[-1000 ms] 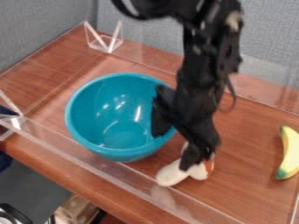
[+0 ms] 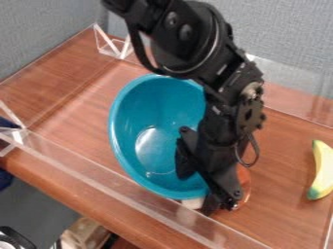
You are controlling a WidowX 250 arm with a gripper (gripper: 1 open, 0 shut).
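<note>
A large teal bowl (image 2: 143, 126) sits tipped up on the wooden surface, its open inside showing. My black gripper (image 2: 208, 190) is low against the bowl's right side, largely covering an orange and white object (image 2: 242, 177) behind it. Its fingers are hard to make out, as the dark parts overlap. A yellow banana (image 2: 321, 170) lies at the right edge.
Clear plastic barriers run along the front and back of the wooden surface (image 2: 72, 88). The left part of the surface is clear. A dark gap with a cardboard piece (image 2: 81, 235) is below the front edge.
The bowl has tilted up further and my arm has moved slightly down against it. The white object, visible earlier, is now mostly hidden.
</note>
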